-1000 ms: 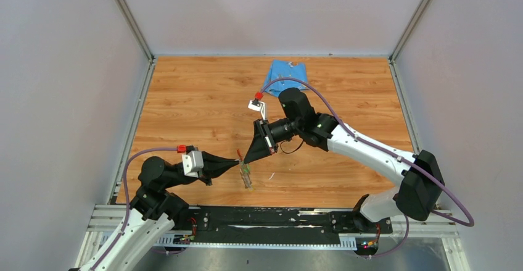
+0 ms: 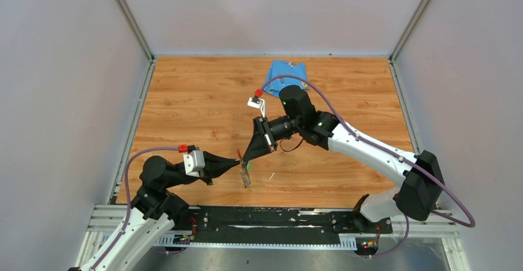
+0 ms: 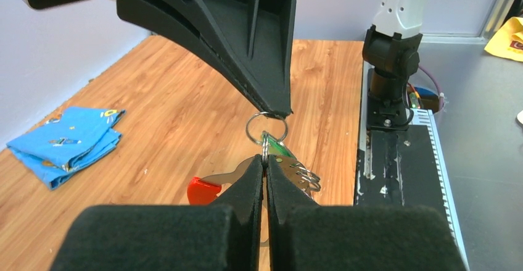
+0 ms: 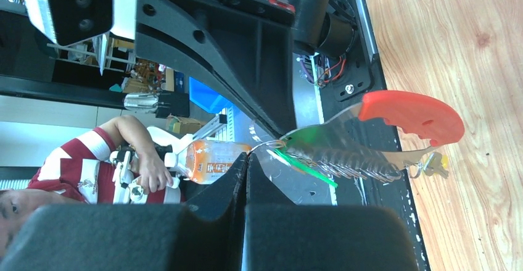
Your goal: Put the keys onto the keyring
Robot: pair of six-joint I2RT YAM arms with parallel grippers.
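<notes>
A thin metal keyring point(image 3: 249, 126) spans the small gap between my two grippers. The right gripper is shut on one side of it. In the left wrist view the left gripper is shut on a thin silver piece, seen edge-on, which looks like part of a key and meets the ring's lower side. Beneath the fingertips hangs a cluster of keys: one with a red head point(image 4: 413, 113), one green key point(image 4: 311, 171), and several with metal edges point(image 4: 351, 166). Whether each key is threaded on the ring cannot be made out.
A folded blue cloth point(image 2: 285, 76) lies at the back of the wooden table point(image 2: 197, 104). The black front rail point(image 2: 271, 216) runs along the near edge. Most of the tabletop is clear. A person and a bottle point(image 4: 213, 161) show beyond the workspace.
Both arms hold nearly the same poses, fingertips close together. The right arm has shifted up very slightly, and the hanging keys have swung a little.
</notes>
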